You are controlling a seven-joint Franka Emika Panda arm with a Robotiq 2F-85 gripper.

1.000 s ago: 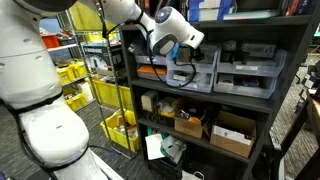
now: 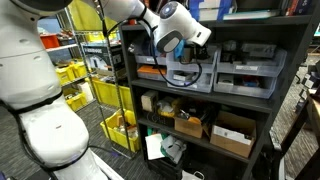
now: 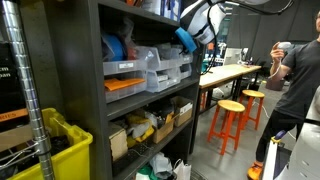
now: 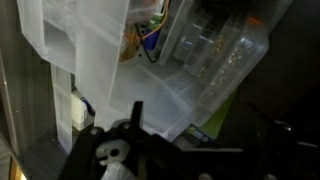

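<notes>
In exterior view 1, the white arm reaches to the upper shelf, and my gripper [image 2: 203, 36] hangs in front of the clear plastic drawers [image 2: 190, 75]. Seen from the side, the drawers [image 3: 160, 77] stand stacked close by the arm's end. The wrist view looks into a translucent bin [image 4: 150, 95] with coloured wires [image 4: 152, 38] beyond its wall. Dark fingers [image 4: 118, 145] of my gripper show at the lower edge, spread wide apart. No object is visible between them.
More clear bins [image 2: 245, 85] fill the shelf to the right. Lower down are cardboard boxes [image 2: 233, 132] and a grey item [image 2: 172, 148]. A yellow crate [image 2: 122, 130] stands at left. In exterior view 2, orange stools [image 3: 228, 117] and a person [image 3: 298, 80] are at right.
My gripper has shifted slightly right and upward in front of the drawers. The bins and boxes look unmoved.
</notes>
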